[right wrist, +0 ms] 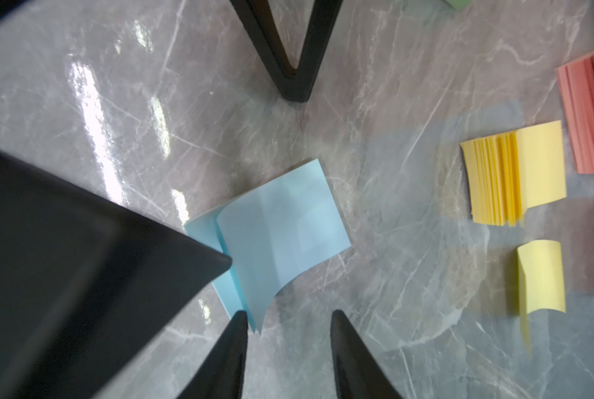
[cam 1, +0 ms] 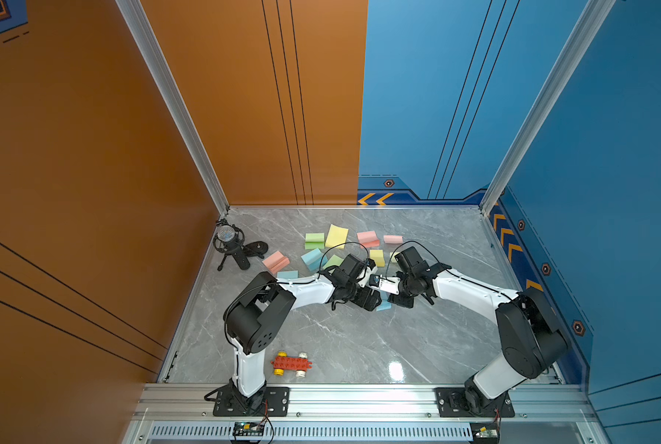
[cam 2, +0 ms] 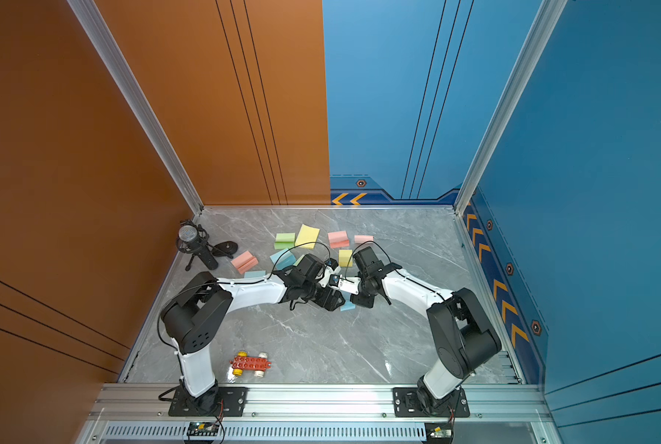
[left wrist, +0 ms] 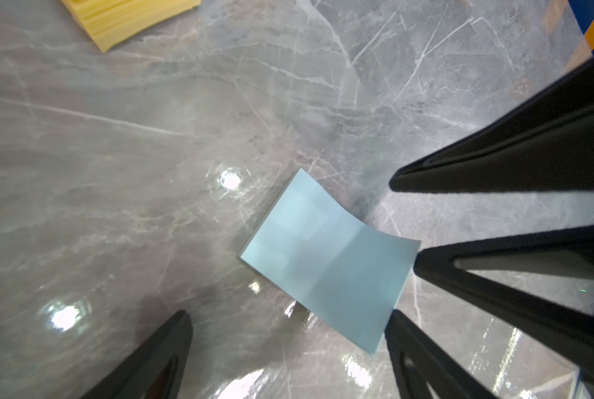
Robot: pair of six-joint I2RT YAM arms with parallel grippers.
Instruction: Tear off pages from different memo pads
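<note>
A small light-blue memo pad (right wrist: 297, 219) lies on the grey marbled table between the two arms, mostly hidden in the top views. In the right wrist view its upper page bows up from the lower sheets along the left side. My left gripper is open, its fingers wide apart around the pad, one overlapping the pad's edge in its wrist view. My right gripper stands part open at the pad's near side. Its left finger (right wrist: 233, 355) is close to the raised page corner; whether they touch I cannot tell.
Beyond the arms are yellow (right wrist: 496, 179), pink (cam 1: 367, 239), green (cam 1: 314, 241) and blue (cam 1: 312, 259) pads or sheets. A red toy car (cam 1: 292, 363) sits front left, a black device (cam 1: 230, 240) back left. The front middle of the table is clear.
</note>
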